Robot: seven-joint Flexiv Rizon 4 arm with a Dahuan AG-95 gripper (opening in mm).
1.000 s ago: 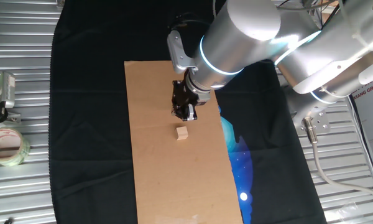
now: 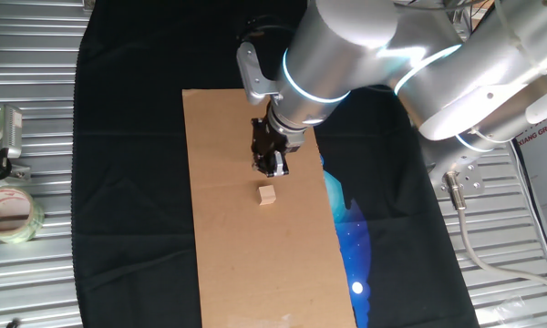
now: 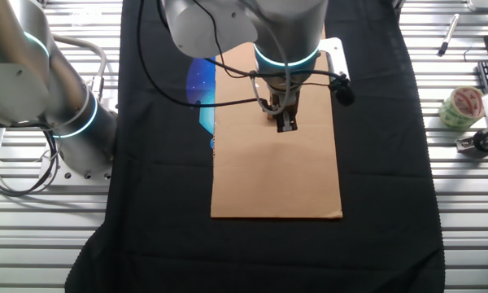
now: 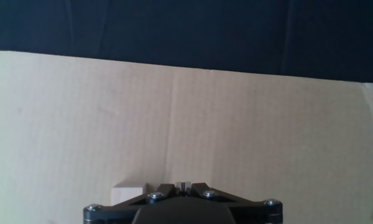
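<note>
A small light wooden block (image 2: 267, 195) lies on the brown cardboard sheet (image 2: 264, 260). My gripper (image 2: 275, 169) hangs over the sheet, just beyond the block in exterior view 1 and apart from it. In the wrist view, part of the block (image 4: 129, 191) shows to the left of my gripper, whose fingertips meet with nothing visible between them. From the other side, exterior view 2 shows the gripper (image 3: 286, 126) above the cardboard; I cannot make out the block clearly there, with the gripper and cables in the way.
Black cloth (image 2: 137, 182) surrounds the cardboard. A blue patterned piece (image 2: 354, 246) juts from its right side. Farther left, a tape roll (image 2: 12, 215) sits on the metal table. Loose cables (image 3: 220, 104) hang round the arm. Most of the cardboard is bare.
Over the last second, the arm's wrist has shifted slightly to the left in exterior view 1, while the fingertips stayed almost in place. The block has not moved.
</note>
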